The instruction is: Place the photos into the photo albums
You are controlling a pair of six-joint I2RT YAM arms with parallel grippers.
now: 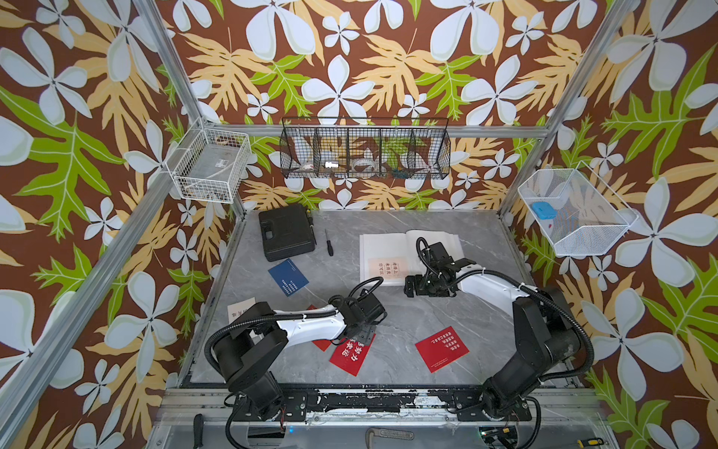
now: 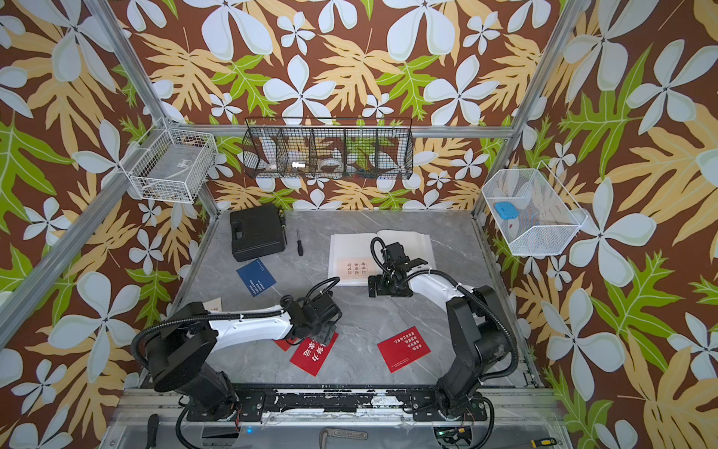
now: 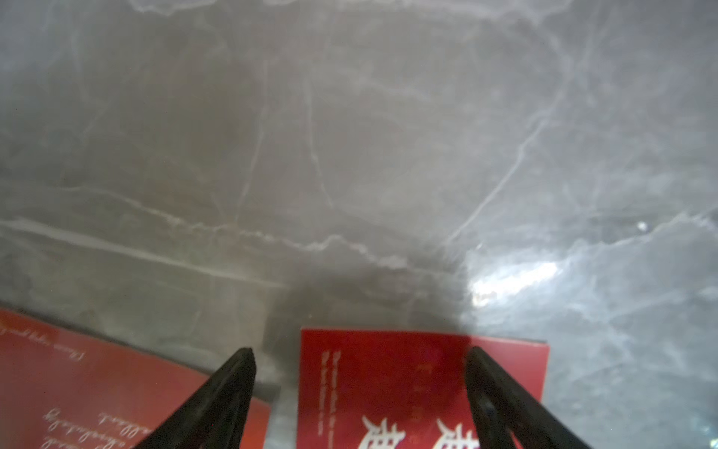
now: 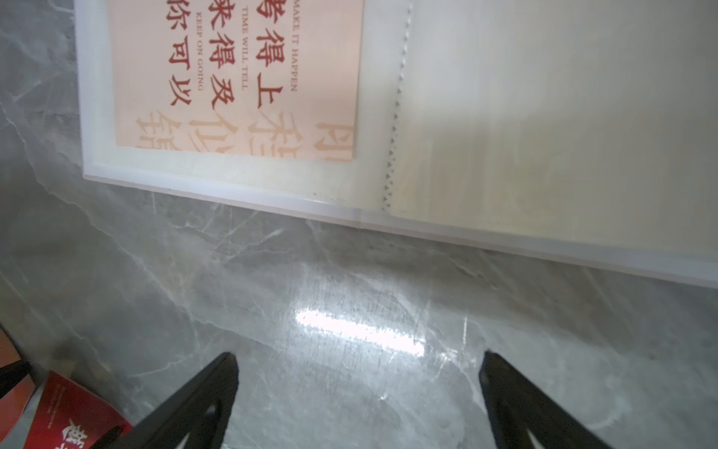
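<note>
An open album (image 4: 486, 232) with white pages lies at the table's middle right; in the right wrist view a pale orange photo (image 4: 239, 82) shows on its left page. My right gripper stands open over bare table just in front of the album, nothing between its fingers. A red photo (image 3: 419, 374) with white characters lies flat under my left gripper, which is open above the photo's far edge. To its left lies another red photo (image 3: 97, 396), partly covered by my left arm in the top views. A third red photo (image 1: 442, 348) lies farther right.
A blue card (image 1: 288, 277), a black case (image 1: 287, 232) and a screwdriver (image 1: 329, 243) sit at the back left. A pale card (image 1: 241, 309) is partly behind the left arm. Bare table separates the red photos from the album.
</note>
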